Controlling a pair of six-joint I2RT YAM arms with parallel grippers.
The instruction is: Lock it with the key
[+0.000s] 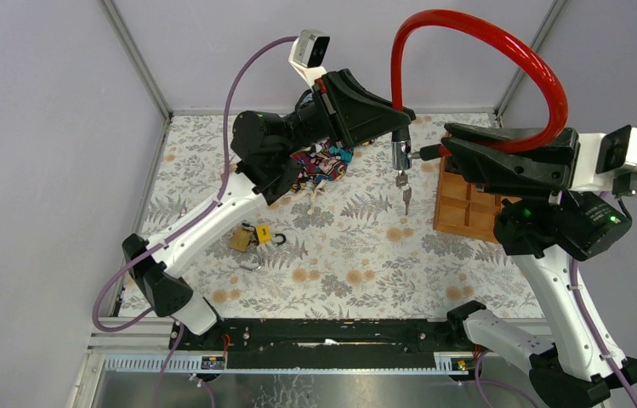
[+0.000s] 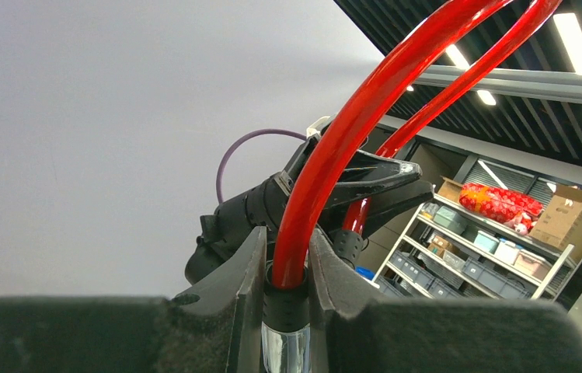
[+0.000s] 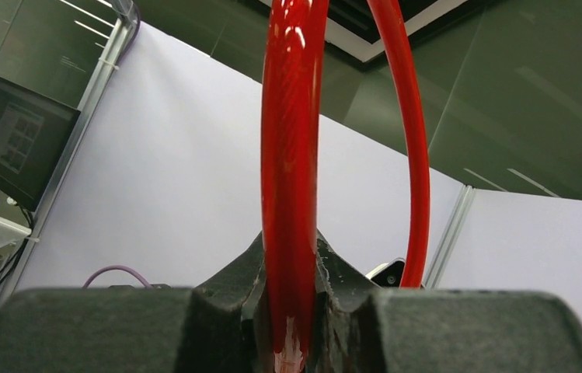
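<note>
A red cable lock (image 1: 502, 41) arches high between my two arms. My left gripper (image 1: 400, 119) is shut on its lock-head end, just above the silver cylinder (image 1: 401, 155); keys (image 1: 406, 191) hang below that cylinder. In the left wrist view the black collar (image 2: 286, 307) sits between the fingers with silver beneath. My right gripper (image 1: 451, 143) is shut on the other end of the cable, whose black tip (image 1: 430, 152) points left and meets the cylinder's side. In the right wrist view the red cable (image 3: 291, 179) stands upright between the fingers. How deep the tip sits is hidden.
Yellow padlocks (image 1: 251, 237) lie on the patterned table at left. A colourful cloth pouch (image 1: 321, 163) is partly behind my left arm. A wooden compartment tray (image 1: 459, 208) lies partly under my right arm. The table's middle is clear.
</note>
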